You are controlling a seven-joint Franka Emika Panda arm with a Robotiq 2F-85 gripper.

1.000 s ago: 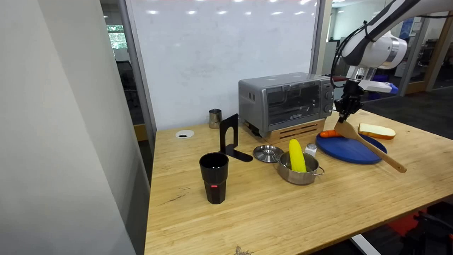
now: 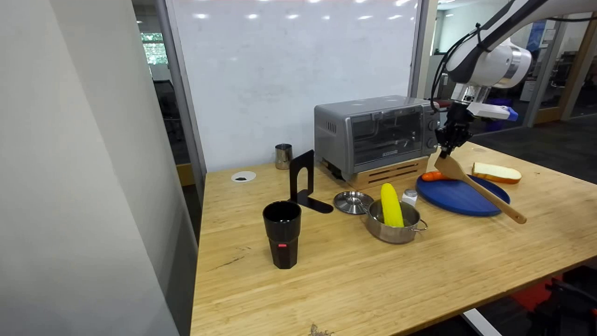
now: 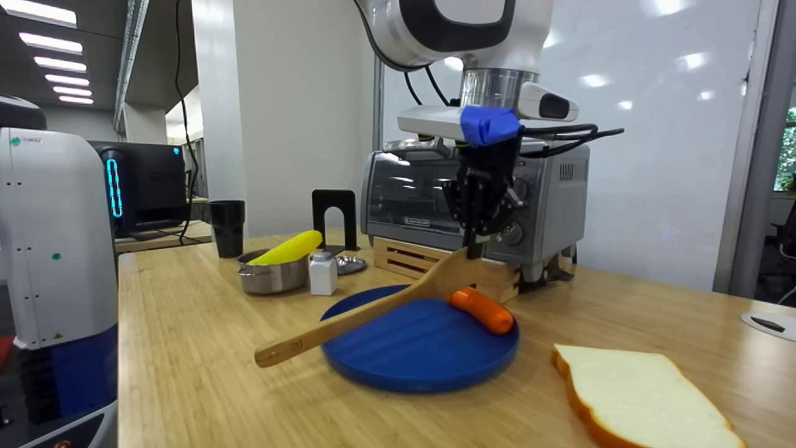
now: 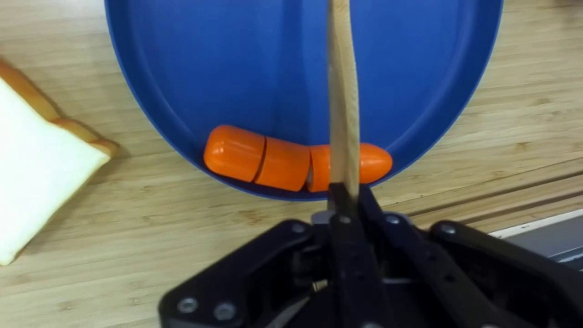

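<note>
A wooden spatula [image 3: 395, 298] is pinched by its broad end in my gripper [image 3: 471, 252]. Its handle slopes down across the blue plate [image 3: 418, 366] and past the rim toward the table's front. From above, in the wrist view, the spatula [image 4: 344, 98] appears edge-on between the fingertips of my gripper, which is shut on it. An orange carrot [image 4: 284, 164] in segments lies along the plate's oven-side rim, partly covered by the spatula. In exterior view 1 my gripper [image 2: 445, 154] is above the plate's far-left edge.
Close behind the gripper is a toaster oven [image 2: 386, 134] on a wooden stand. A bread slice [image 3: 649, 388] lies beside the plate. Left of the plate are a salt shaker [image 2: 409, 198] and a pot [image 2: 394, 230] holding a yellow vegetable [image 2: 391, 206]. The table's front is clear.
My gripper and the spatula have shifted left, toward the oven, and slightly up in exterior view 1. The plate, carrot and other objects stay where they were.
</note>
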